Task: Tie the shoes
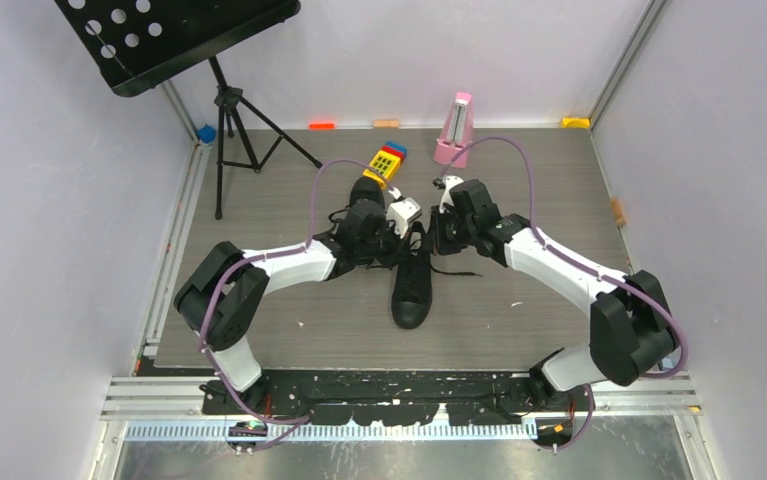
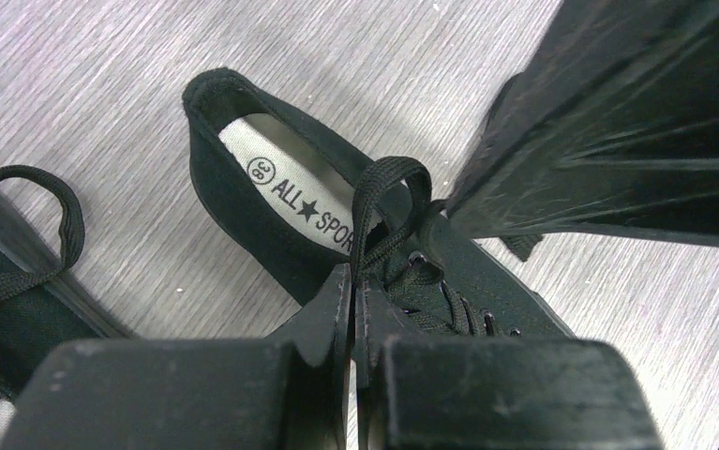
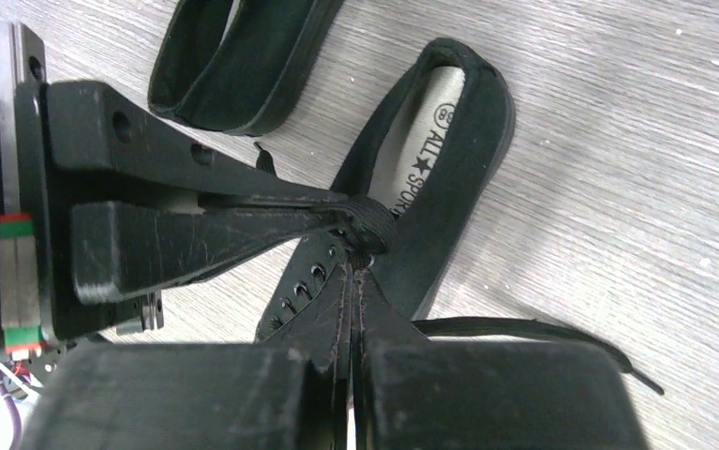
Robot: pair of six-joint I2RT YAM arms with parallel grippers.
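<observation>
A black shoe (image 1: 410,295) with an ALL SPORT insole (image 2: 290,183) lies mid-table, toe toward the front. A second black shoe (image 1: 365,188) sits behind it. My left gripper is shut at the laces, a looped lace (image 2: 388,187) pinched at its tips above the shoe. My right gripper is shut over the same shoe, close beside the left one; whether lace is between its fingers cannot be made out. A loose lace (image 3: 524,328) extends to the right of the shoe.
A music stand (image 1: 227,100) is at the back left. A yellow toy (image 1: 381,165) and pink metronome (image 1: 454,130) stand behind the shoes. The table (image 1: 519,310) is clear at the front but for a few white flecks, and a small tan block sits at its right edge.
</observation>
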